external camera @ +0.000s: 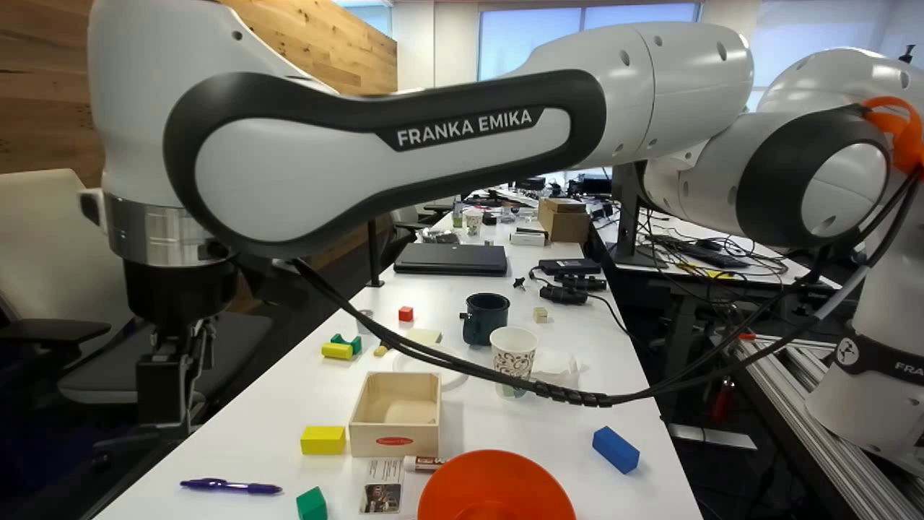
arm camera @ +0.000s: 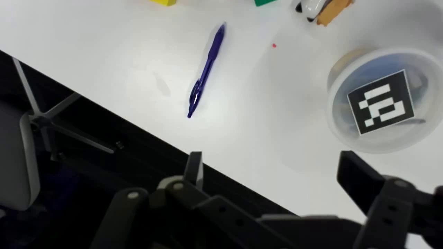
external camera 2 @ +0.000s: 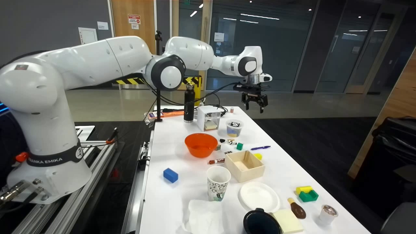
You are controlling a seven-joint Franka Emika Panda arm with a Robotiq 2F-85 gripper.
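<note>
My gripper is open, its two black fingers wide apart with nothing between them. In the second exterior view the gripper [external camera 2: 255,107] hangs in the air beyond the table's far right edge, well above the tabletop. From the wrist, a purple pen [arm camera: 206,72] lies on the white table, ahead of the fingers and apart from them. A clear round tub [arm camera: 384,141] with a black-and-white marker on its lid sits to the right. The open wooden box [external camera 2: 244,167] stands near the middle of the table, beside an orange bowl [external camera 2: 201,145].
A green block [external camera: 312,503], a yellow block [external camera: 323,440] and a blue block [external camera: 616,450] lie around the box and bowl. A paper cup [external camera 2: 217,183], white plate [external camera 2: 275,202] and dark mug [external camera: 485,319] stand close together. The table's edge drops off below the gripper.
</note>
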